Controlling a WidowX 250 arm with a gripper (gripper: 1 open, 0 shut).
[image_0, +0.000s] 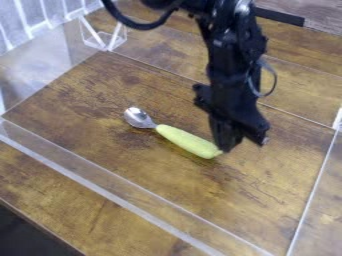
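Observation:
A spoon with a shiny metal bowl and a pale yellow-green handle lies diagonally on the wooden table. My black gripper hangs just above and to the right of the handle's lower end, blurred, and appears shut. I see nothing held in it; the spoon rests on the table.
Clear plastic walls and pale strips border the wooden work area. A small white triangular frame stands at the back left. The table left of and in front of the spoon is bare.

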